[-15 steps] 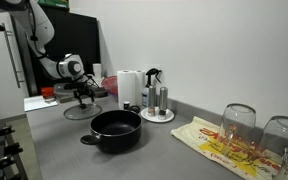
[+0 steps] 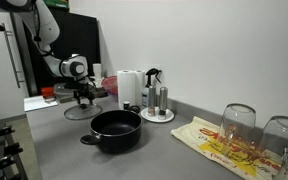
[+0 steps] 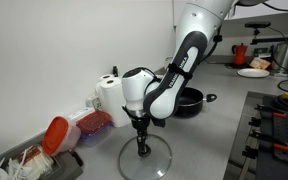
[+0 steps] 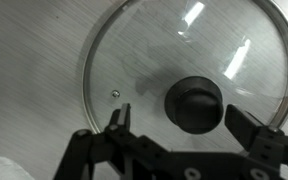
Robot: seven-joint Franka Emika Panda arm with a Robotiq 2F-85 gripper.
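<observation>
A clear glass lid (image 4: 149,60) with a metal rim and a black knob (image 4: 194,104) lies flat on the grey table. My gripper is open above it, and the knob shows in the gap between the fingers in the wrist view, nearer the right one. Exterior view 2 has the gripper (image 3: 142,136) right over the knob (image 3: 143,150), with the lid (image 3: 149,170) spread out below. Whether a finger touches the knob cannot be told. A black pot (image 2: 115,129) stands uncovered on the table, apart from the lid.
A paper towel roll (image 2: 131,87) and a white plate of bottles (image 2: 158,114) stand behind the pot. Red containers (image 3: 59,132) lie near the lid. Two upturned glass jars (image 2: 238,121) stand by a yellow-printed cloth (image 2: 209,138). The table in front of the pot is clear.
Over the last second the arm's upper part has shifted slightly at the far end of the table. The lid and the pot have stayed in place.
</observation>
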